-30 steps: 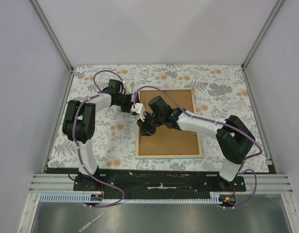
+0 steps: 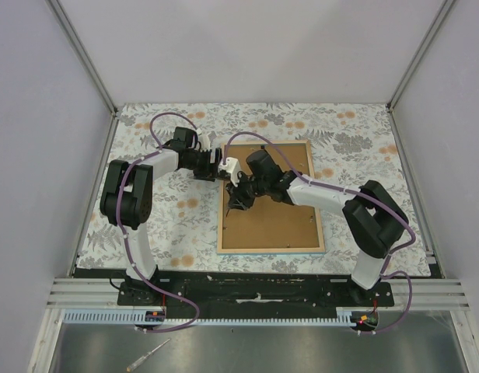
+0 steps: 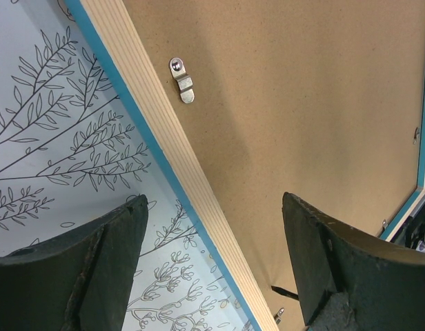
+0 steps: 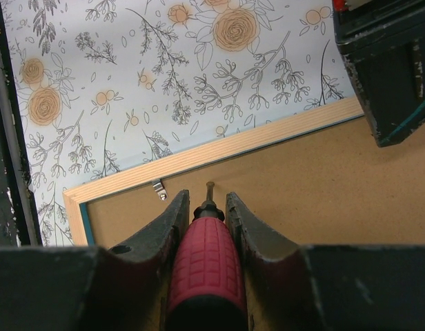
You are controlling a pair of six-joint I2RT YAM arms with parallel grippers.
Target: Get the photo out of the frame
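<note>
The picture frame lies back up, its pale wooden rim (image 2: 270, 250) around a brown backing board (image 4: 295, 186). Small metal clips sit along the rim, one clip (image 3: 181, 81) in the left wrist view and another clip (image 4: 159, 189) near a corner in the right wrist view. My right gripper is shut on a red-handled screwdriver (image 4: 204, 269). Its tip points down at the board just inside the rim, right of that clip; contact cannot be judged. Above the frame's left edge my left gripper stands open, nothing between its fingers. The photo is hidden.
A floral white tablecloth (image 2: 146, 249) surrounds the frame, with free room at left and right. In the right wrist view a dark finger (image 4: 388, 89) of the left gripper looms close by. A thin white tool (image 2: 148, 354) lies at the front left, off the cloth.
My right gripper has shifted slightly right, carrying the screwdriver farther in from the frame's left rim. The left arm has hardly moved, and the frame lies where it was.
</note>
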